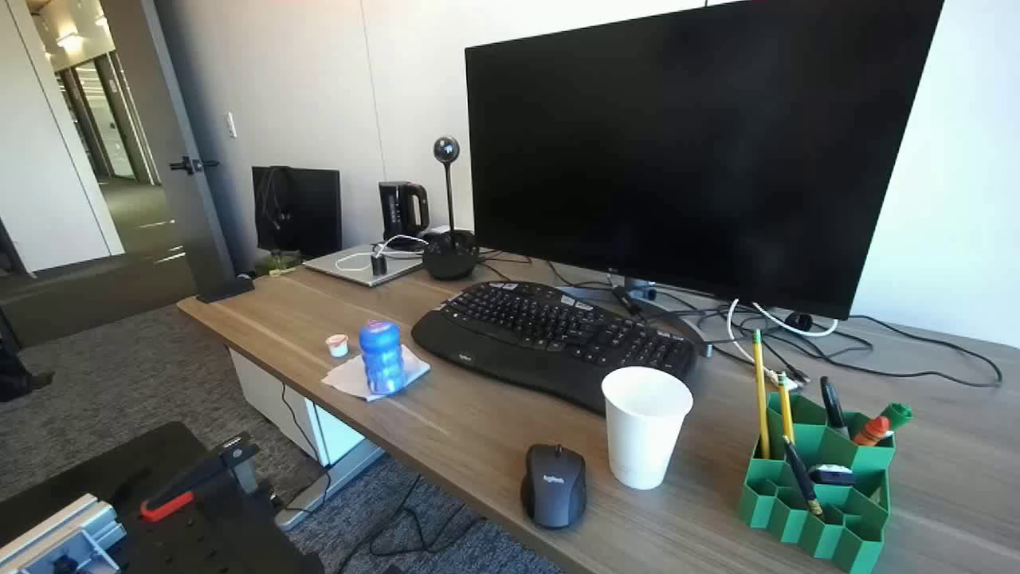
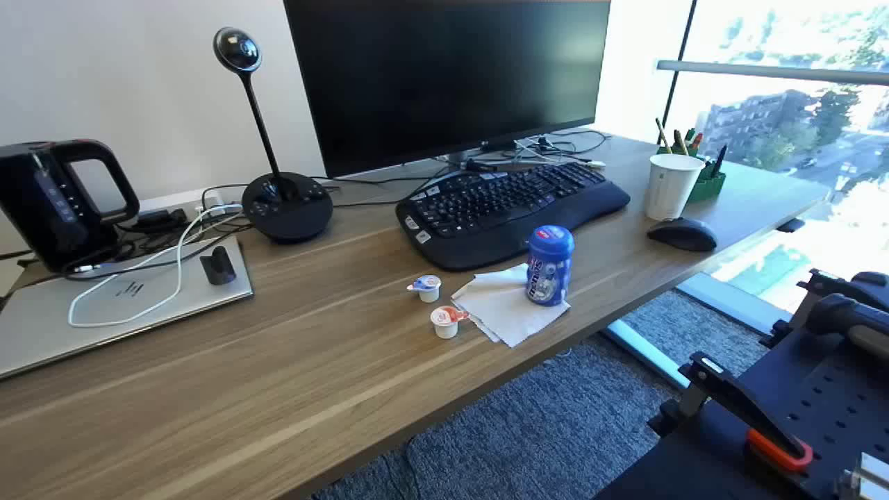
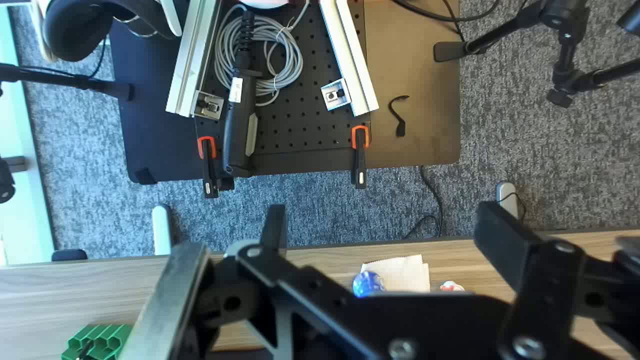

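Note:
High above the desk, my gripper stands open in the wrist view, its two black fingers wide apart with nothing between them. A blue gum bottle (image 2: 550, 265) stands upright on a white napkin (image 2: 502, 304). Two small creamer cups are beside the napkin, one with a red-and-white lid (image 2: 446, 321) and one with a blue-and-white lid (image 2: 426, 287). Farther along the desk are a white paper cup (image 1: 645, 426), a black mouse (image 1: 555, 486) and a green pen holder (image 1: 815, 478) with pencils and markers. Neither exterior view shows the gripper.
A black keyboard (image 1: 559, 335) lies before the large monitor (image 1: 688, 153). A kettle (image 2: 62, 204), a webcam stand (image 2: 287, 207) and a laptop (image 2: 125, 300) occupy the far end. Clamps (image 3: 360, 157) edge the dark perforated board (image 3: 294, 129). Bare desk surface (image 2: 333, 367) shows at the front left.

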